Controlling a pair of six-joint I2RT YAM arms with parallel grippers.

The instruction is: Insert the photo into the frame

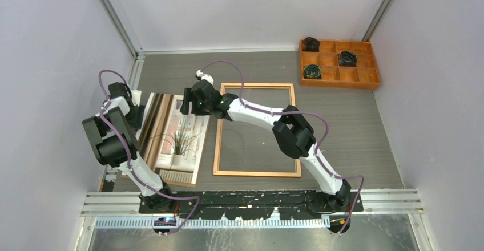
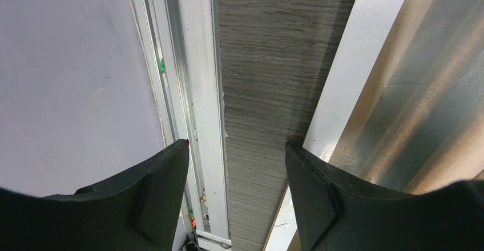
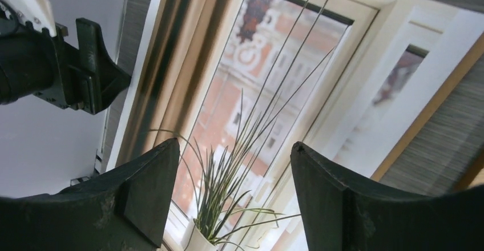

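The photo [image 1: 162, 122], a window scene with a potted plant, lies tilted on the left of the table. To its right is the empty wooden frame [image 1: 257, 174], lying flat. My left gripper stands open at the photo's left edge; its right finger [image 2: 311, 188] overlaps the white border in view, and whether they touch cannot be told. Over the photo's upper right part hangs my right gripper [image 1: 185, 101]. In the right wrist view its fingers [image 3: 145, 194] are apart, with the photo below and nothing held between them.
An orange compartment box [image 1: 339, 77] with several dark coils stands at the back right. Close to the left arm runs the side wall with its metal rail [image 2: 200, 91]. Bare table [image 1: 354, 137] lies right of the frame.
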